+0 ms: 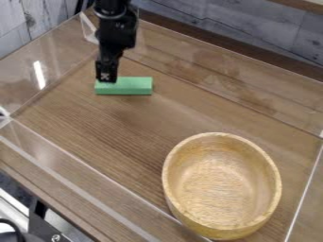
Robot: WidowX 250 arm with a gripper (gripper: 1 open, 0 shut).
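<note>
A green rectangular block [131, 85] lies on the wooden table at the upper left. Over its left end, my dark gripper [108, 74] reaches down from the top of the view with its fingers apart. It is unclear whether the fingertips touch the block.
A large pale yellow bowl [221, 184] stands at the lower right. The wooden table [89, 142] is otherwise bare, with free room in the middle and at the left. Panelled walls border the table at the back.
</note>
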